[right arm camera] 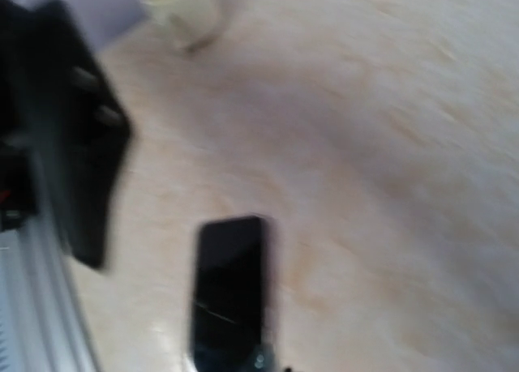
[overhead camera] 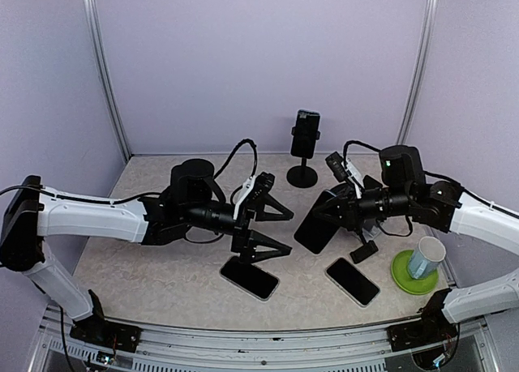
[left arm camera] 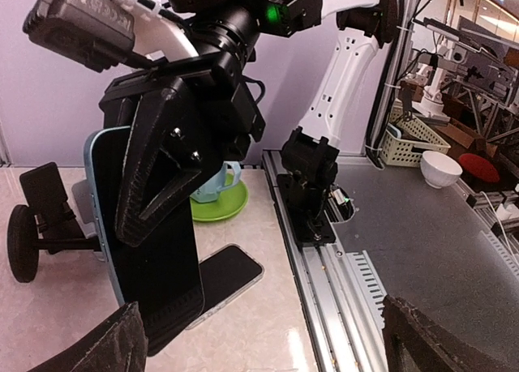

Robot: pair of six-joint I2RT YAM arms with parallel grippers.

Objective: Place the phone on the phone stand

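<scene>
A dark phone [overhead camera: 315,230] [left arm camera: 150,275] hangs tilted in my right gripper [overhead camera: 345,206], which is shut on it, above the table's right half. Facing it from the left, my left gripper [overhead camera: 276,230] is open, nothing between its fingers. In the left wrist view its fingertips frame the phone's lower part. A black stand [overhead camera: 302,177] at the back holds a device upright. A lower black stand with a round base [left arm camera: 23,246] is partly hidden behind the held phone. The right wrist view is blurred, with a phone lying below.
Two phones [overhead camera: 248,279] [overhead camera: 352,281] lie flat at the front. A mug [overhead camera: 426,258] stands on a green plate [overhead camera: 409,283] at the right, with the low stand beside it. The table's front rail runs close by.
</scene>
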